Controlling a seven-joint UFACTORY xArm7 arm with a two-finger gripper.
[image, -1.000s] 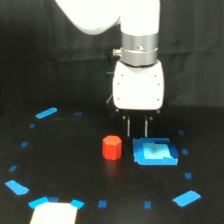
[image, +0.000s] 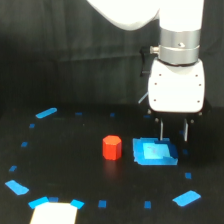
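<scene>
My gripper (image: 173, 132) hangs at the right, fingers pointing down and apart, with nothing visible between them. It is above or behind the right part of a blue square patch (image: 143, 160); its exact height is hard to tell. A lighter blue piece (image: 156, 151) shows inside that square. Left of the square, a red block (image: 112, 148) with a hexagonal outline sits on the dark table, apart from the gripper.
Blue tape strips (image: 186, 198) and several small blue marks dot the black table. A pale block-like object (image: 53, 213) is cut off at the lower left edge. Dark cloth hangs behind. Bare table lies left of the red block.
My gripper has moved to the right, from above the gap between red block and blue square to the square's right side. Its fingers look slightly farther apart. The red block has not moved.
</scene>
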